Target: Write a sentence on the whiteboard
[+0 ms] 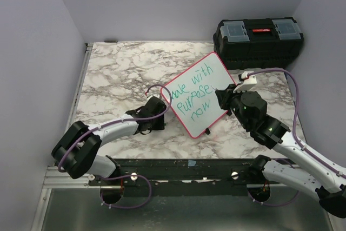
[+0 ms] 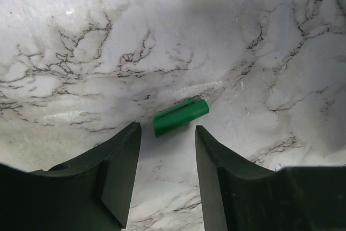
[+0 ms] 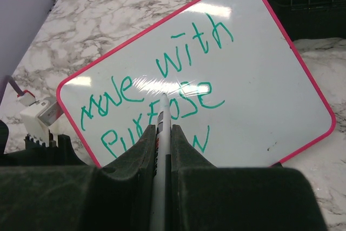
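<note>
The whiteboard (image 1: 197,117) with a pink rim lies tilted on the marble table, green handwriting across it, "...ve with purpose now", partly glared in the right wrist view. My right gripper is shut on a white marker (image 3: 164,113), tip over the word "purpose". My left gripper is low over the table left of the board, fingers part open round the near side of a small green piece (image 2: 181,116), perhaps a marker cap, not held between them.
A black toolbox (image 1: 258,44) stands behind the board at the back right. A small dark object (image 1: 111,41) lies at the back edge. The table's back left is clear.
</note>
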